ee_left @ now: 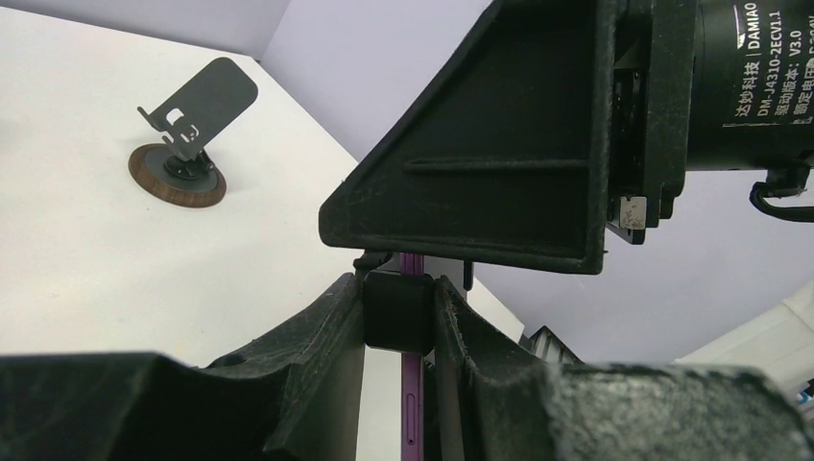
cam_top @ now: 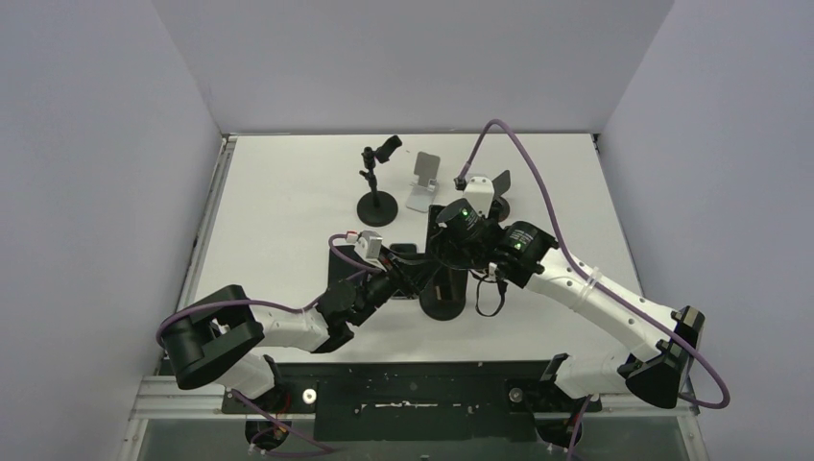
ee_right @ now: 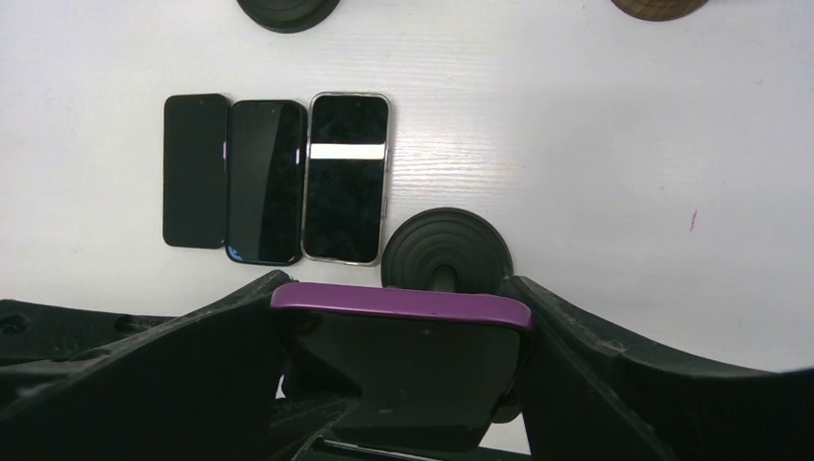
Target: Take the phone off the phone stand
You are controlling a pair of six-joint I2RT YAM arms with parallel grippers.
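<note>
In the right wrist view a purple-edged phone (ee_right: 403, 375) sits between the fingers of my right gripper, above the round black base (ee_right: 443, 240) of its stand; whether they grip it is unclear. In the left wrist view my left gripper has its fingertips around a black block at the phone's purple edge (ee_left: 412, 403), just below the right gripper's housing (ee_left: 480, 154); its grip is hard to tell. In the top view both grippers meet over the stand (cam_top: 443, 303), largely hiding the phone.
Three phones (ee_right: 264, 182) lie side by side left of the stand. Other stands stand behind: a black one (cam_top: 377, 206), a silver one (cam_top: 422, 197) and one with a wooden base (ee_left: 178, 192). The table's right part (cam_top: 566, 192) is clear.
</note>
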